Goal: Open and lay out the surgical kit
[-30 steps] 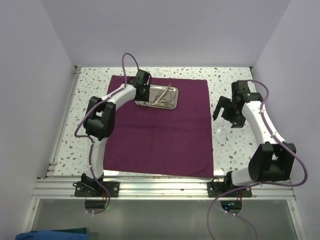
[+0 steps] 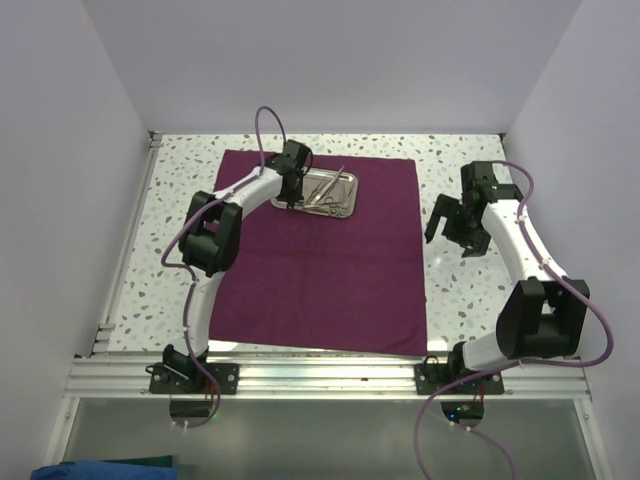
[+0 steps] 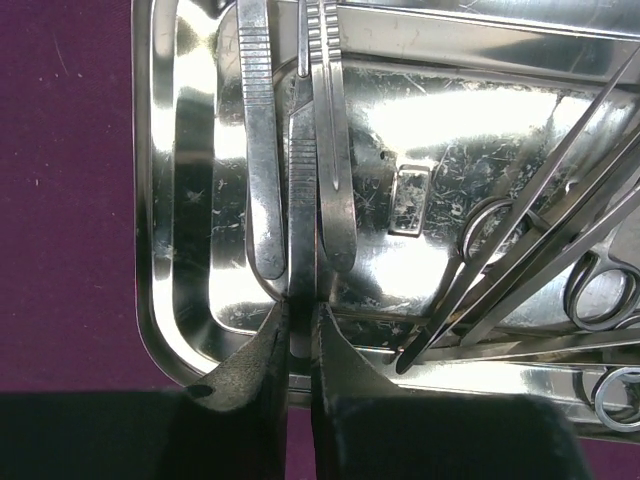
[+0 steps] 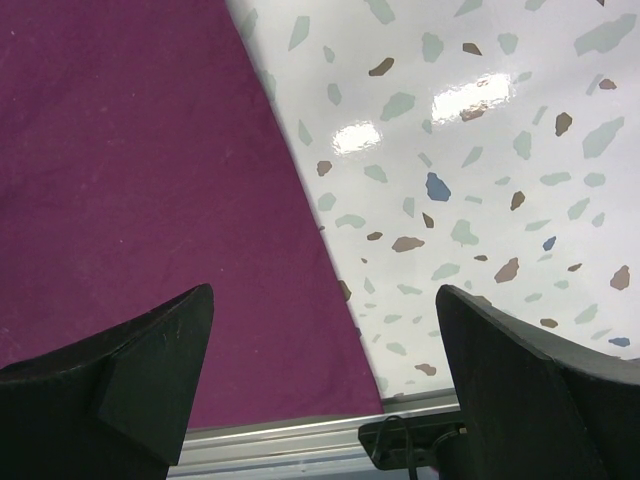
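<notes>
The steel tray [image 2: 342,205] of surgical instruments sits on the purple cloth [image 2: 318,280]. My left gripper [image 2: 290,200] is low over the tray's left end. In the left wrist view, its fingertips [image 3: 300,335] are around the lower end of a flat scalpel handle [image 3: 301,220], close together; whether they grip it is unclear. More scalpel handles [image 3: 262,160] lie either side of that handle; scissors and long instruments [image 3: 500,260] fill the tray's right part. My right gripper is open over the cloth's right edge, nothing between its fingers.
The speckled table [image 2: 465,300] is bare around the cloth. The lower and middle parts of the cloth are clear. A blue item [image 2: 100,470] lies outside the table at bottom left.
The right arm looks unchanged.
</notes>
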